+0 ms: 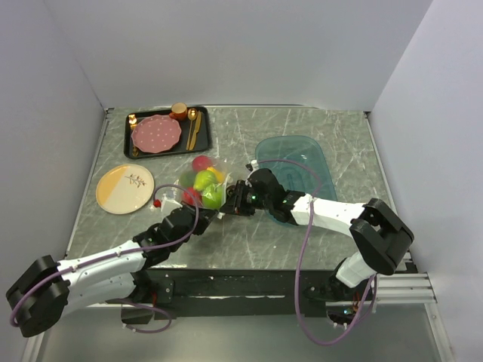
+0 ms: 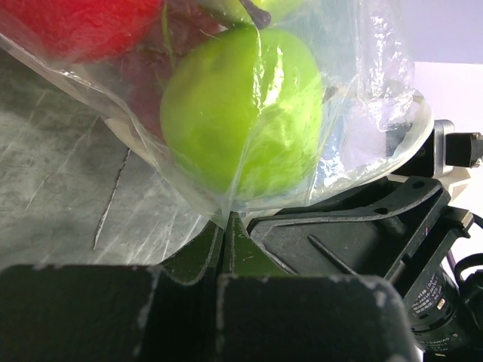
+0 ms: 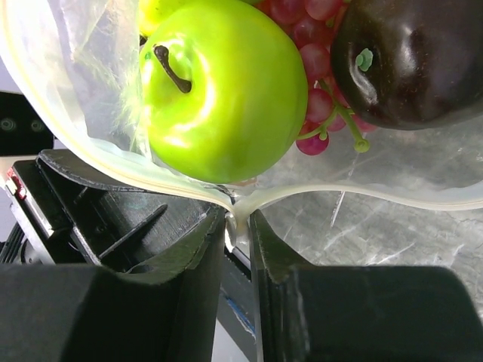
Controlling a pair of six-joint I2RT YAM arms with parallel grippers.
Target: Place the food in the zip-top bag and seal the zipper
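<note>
The clear zip top bag [image 1: 225,167] lies at the middle left of the table with food inside. A green apple [image 3: 226,94], dark red grapes [image 3: 317,113] and a dark round fruit [image 3: 415,60] show within it. A red fruit [image 2: 83,23] also shows through the film. My right gripper is shut on the bag's rim, where its two pale edges come together. Close beside it, my left gripper is shut with the film gathered to a point at its fingertips, a thin fold of the bag between them.
A teal bin [image 1: 321,162] stands right of the bag, partly under the right arm. A cream plate [image 1: 124,188] lies to the left. Behind are a black tray [image 1: 167,148] with a pink plate [image 1: 156,133], cutlery and a cup [image 1: 179,111]. The far right table is clear.
</note>
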